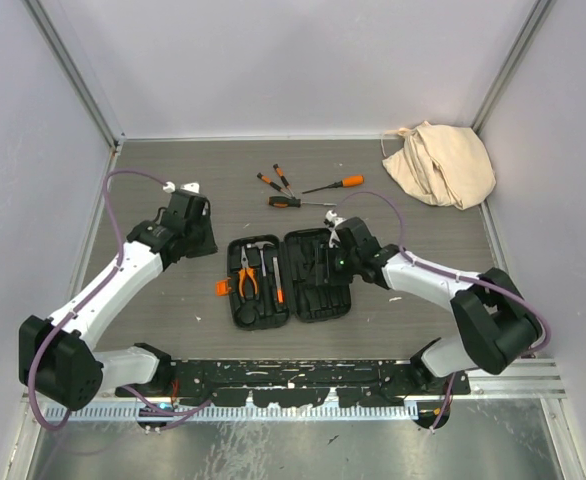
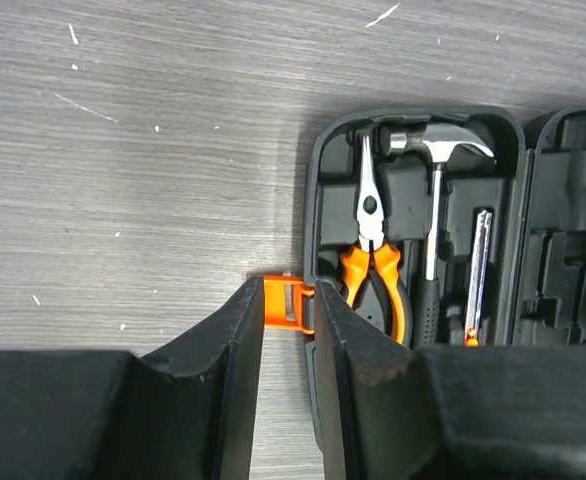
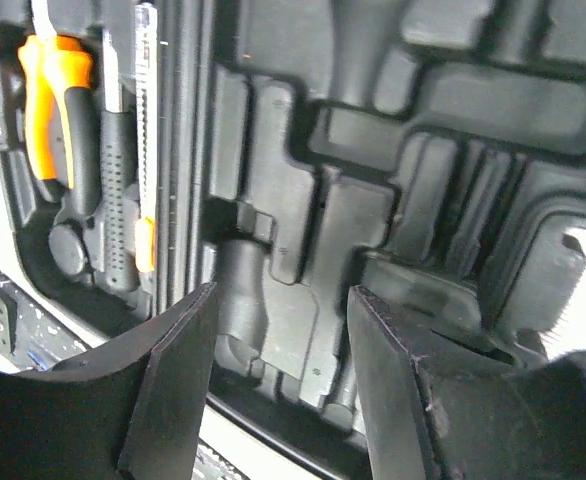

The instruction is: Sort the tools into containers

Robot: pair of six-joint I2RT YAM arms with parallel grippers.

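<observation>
An open black tool case [image 1: 289, 318] lies mid-table. Its left half holds orange pliers [image 2: 388, 275], a hammer [image 2: 433, 140] and a slim orange-tipped tool [image 2: 478, 260]; its right half shows empty moulded slots. Above the case lie screwdrivers [image 1: 344, 181] and other orange-handled tools [image 1: 271, 183]. My left gripper [image 1: 198, 245] hangs left of the case, part open with nothing seen between its fingers. My right gripper is over the case's right half, fingers apart, nothing visible between them.
A cream cloth bag [image 1: 441, 165] lies at the back right. An orange latch [image 1: 222, 287] sticks out from the case's left side. The table left of the case is mostly clear.
</observation>
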